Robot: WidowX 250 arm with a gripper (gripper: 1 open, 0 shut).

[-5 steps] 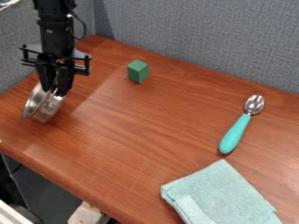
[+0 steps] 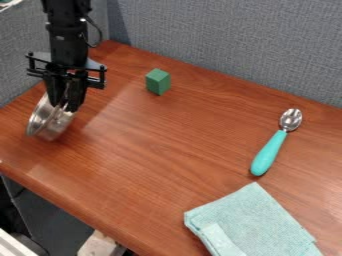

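My black gripper (image 2: 64, 98) is at the left of the table, low over a silver metal bowl (image 2: 46, 124) that is tipped on its side near the table's left edge. The fingertips are at the bowl's upper part; whether they are shut on its rim I cannot tell.
A green block (image 2: 158, 82) stands toward the back. A spoon with a teal handle (image 2: 270, 150) lies on the right, and a pale folded cloth (image 2: 251, 220) lies at the front right. The middle of the wooden table (image 2: 174, 150) is clear.
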